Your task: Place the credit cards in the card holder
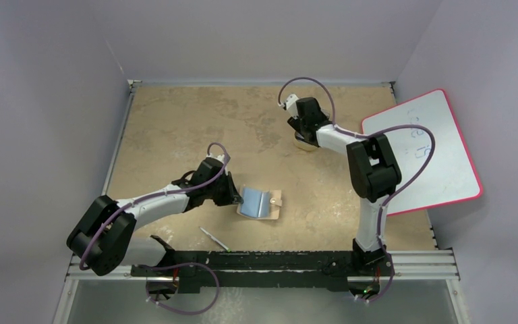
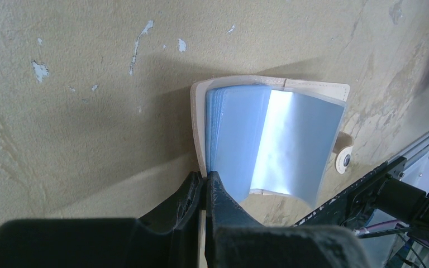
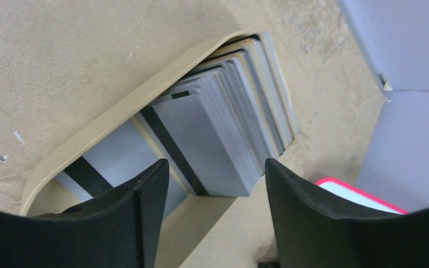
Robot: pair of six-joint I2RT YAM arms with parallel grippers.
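Note:
The open card holder [image 1: 255,202], beige with blue plastic sleeves [image 2: 232,139], lies at the table's lower middle. My left gripper is shut at its left edge; whether the edge is between the fingertips is unclear. At the back right, a cream tray [image 3: 106,125] holds a tilted stack of silver credit cards [image 3: 195,145], some with dark stripes. My right gripper is open over the tray, its fingertips either side of the lower part of the stack's front card.
A whiteboard [image 1: 421,155] with a red rim fills the right side. A pen [image 1: 212,237] lies near the front edge. The middle and back left of the table are clear.

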